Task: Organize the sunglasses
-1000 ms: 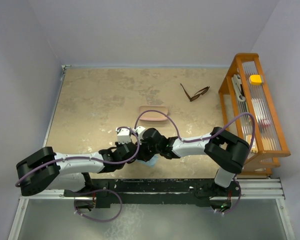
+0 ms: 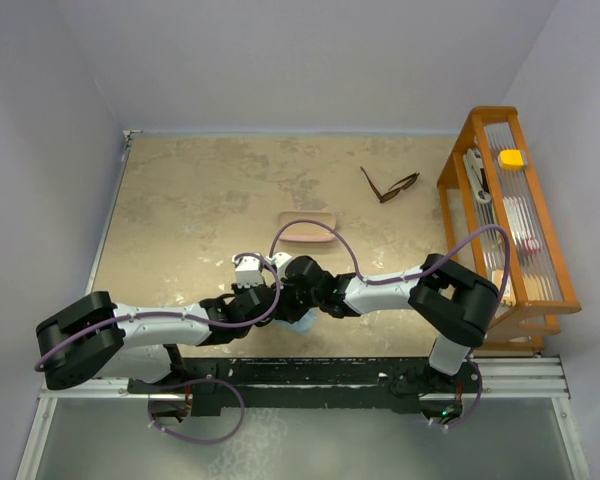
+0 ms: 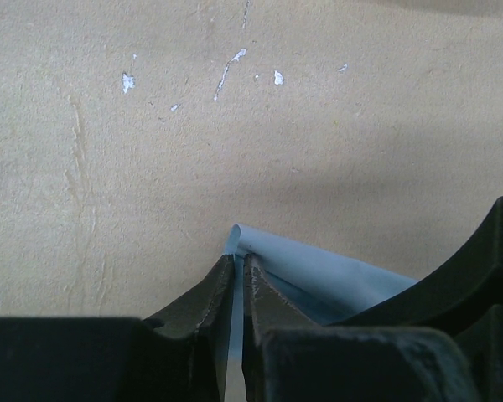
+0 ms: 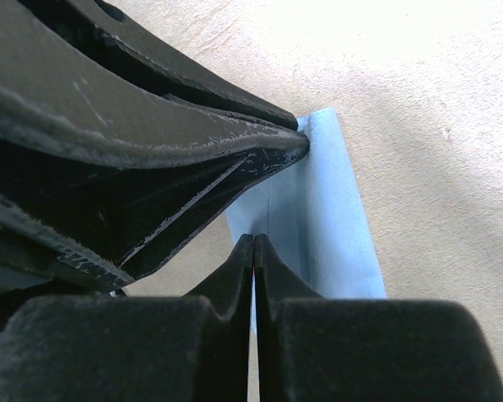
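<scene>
A folded light blue cloth [image 2: 298,324] [image 3: 318,266] [image 4: 335,218] lies at the front middle, mostly under both grippers. My left gripper is shut with its tips at the cloth's folded edge. My right gripper is also shut, over the cloth, close beside the other gripper; whether either pinches fabric I cannot tell. Dark sunglasses [image 2: 388,190] lie apart at the back right of the table.
A pink-tan open box [image 2: 307,234] sits at mid table. A wooden rack [image 2: 542,240] with several items stands along the right edge. The back left of the table is clear.
</scene>
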